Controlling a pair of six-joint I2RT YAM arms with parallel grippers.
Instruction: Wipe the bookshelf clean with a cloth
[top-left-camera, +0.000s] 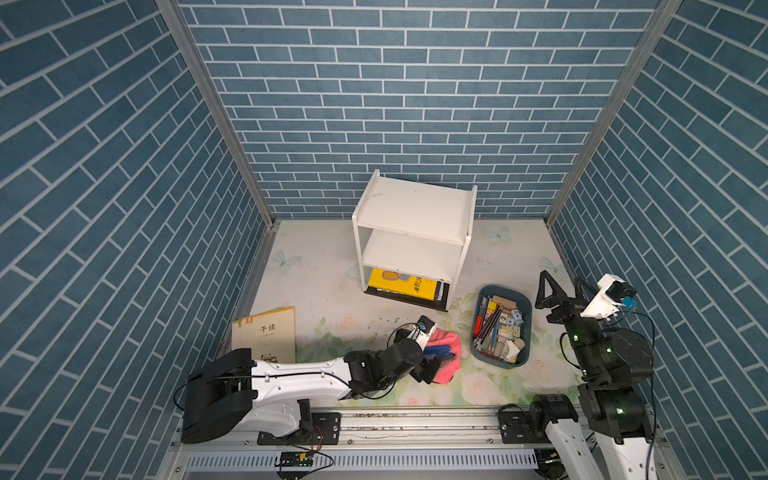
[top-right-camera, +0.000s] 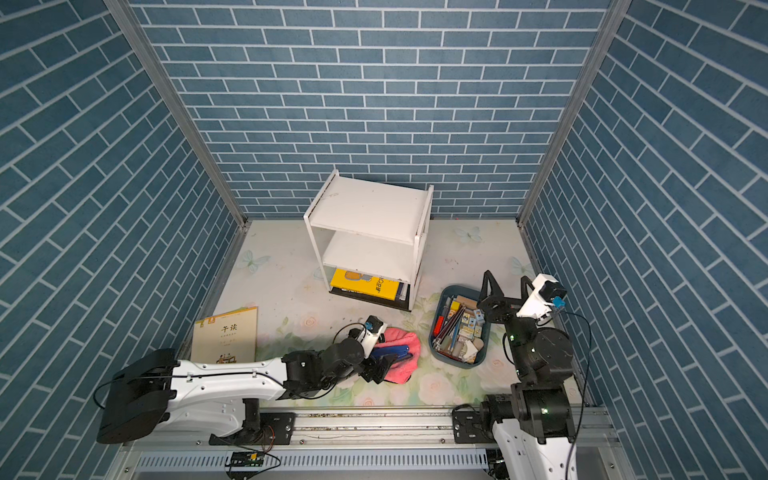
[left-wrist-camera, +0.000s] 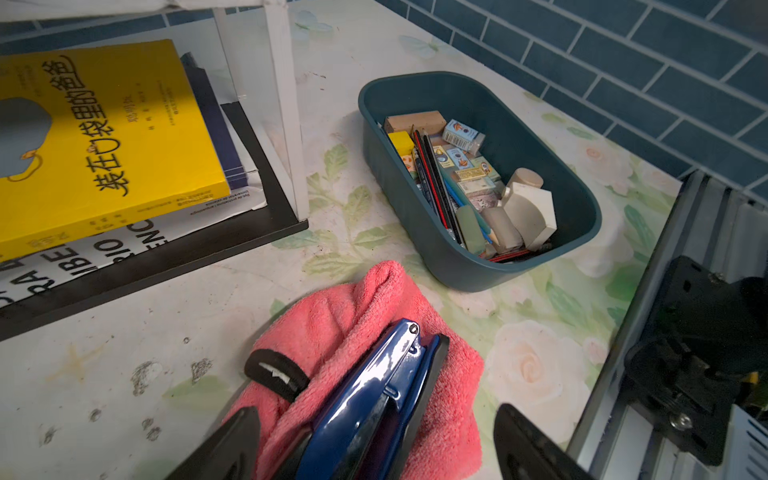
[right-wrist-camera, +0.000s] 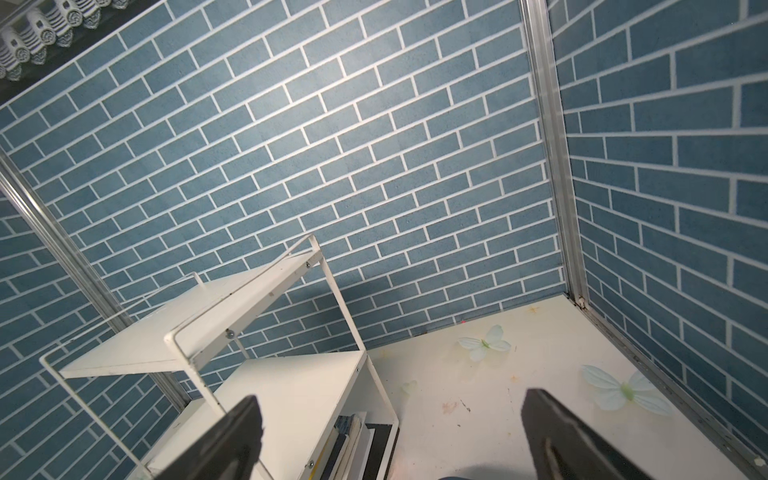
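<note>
A white bookshelf (top-left-camera: 412, 204) stands at the back centre, its two upper boards bare and books (top-left-camera: 400, 281) on the bottom level. A pink cloth (left-wrist-camera: 456, 400) lies on the table in front of it, with a dark blue stapler (left-wrist-camera: 356, 408) on top. My left gripper hangs open just over the cloth and stapler, its fingertips to either side in the left wrist view. My right gripper is open and raised at the right, beside the bookshelf and above the tabletop, with nothing between its fingers.
A dark teal bin (top-left-camera: 524, 352) of stationery and small blocks sits right of the cloth, near my right arm. A beige book (top-left-camera: 264, 328) lies at the left front. Tiled walls bound the sides and back; the table around the bookshelf is mostly clear.
</note>
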